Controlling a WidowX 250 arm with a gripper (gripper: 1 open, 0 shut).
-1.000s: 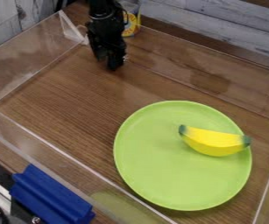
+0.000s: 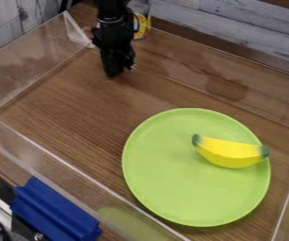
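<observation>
The black gripper [image 2: 114, 64] is low over the wooden floor at the back left, near a can with a yellow and silver label [image 2: 140, 23] that stands partly behind the arm. Its fingertips are dark and small, so what is between them is hard to make out. A yellow toy banana [image 2: 227, 151] lies on a green plate [image 2: 184, 188] at the front right.
Clear low walls [image 2: 15, 80] edge the wooden surface. A blue plastic object [image 2: 53, 212] sits outside at the bottom left. The middle and back right of the floor are clear.
The gripper has shifted very slightly at the back left; the plate and banana are unmoved.
</observation>
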